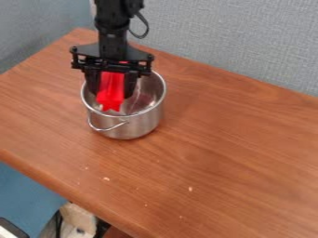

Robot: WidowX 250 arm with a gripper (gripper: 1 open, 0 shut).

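Note:
My black gripper (112, 76) is shut on a red object (111, 91), which hangs upright inside the mouth of a steel pot (141, 121) with a thin wire handle at its front. The pot stands on the wooden table toward the upper left. Whether the red object touches the pot's bottom cannot be seen.
The wooden table (229, 158) is clear to the right and front of the pot. Grey padded walls (236, 37) stand behind it. Past the table's left edge is a blue floor (25, 195), with some items at the bottom left.

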